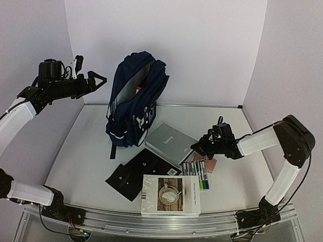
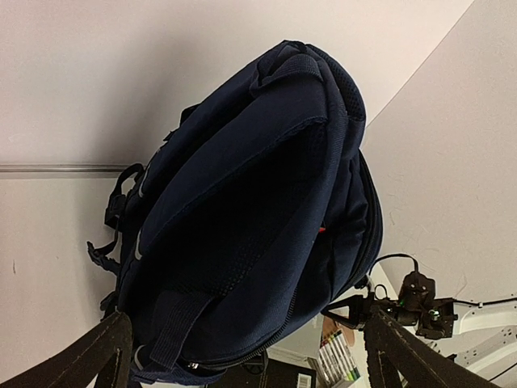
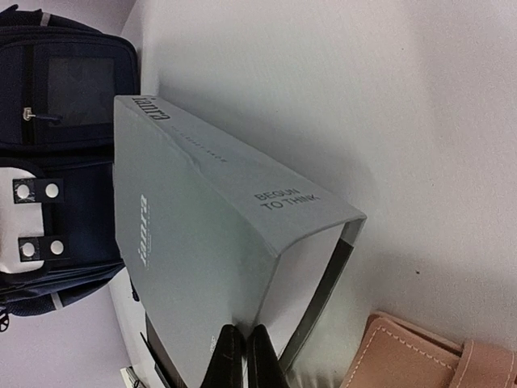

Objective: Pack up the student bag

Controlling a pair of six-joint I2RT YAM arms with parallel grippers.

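Note:
A dark blue backpack [image 1: 132, 101] stands upright at the back, its main compartment gaping. Left of it, my left gripper [image 1: 98, 81] hangs in the air, apart from the bag. Its fingers [image 2: 400, 356] are spread wide with nothing between them. On the table in front of the bag is a grey book [image 1: 170, 143], its right corner slightly raised. My right gripper is shut on the edge of that book's cover. A pinkish-brown leather case [image 3: 412, 360] lies beside it, partly hidden under the right gripper in the top view.
Two black folders [image 1: 124, 182] lie overlapping at the front. A white book with a coffee-cup picture [image 1: 170, 195] and several markers [image 1: 201, 174] are nearby. The table's left side and far right are clear.

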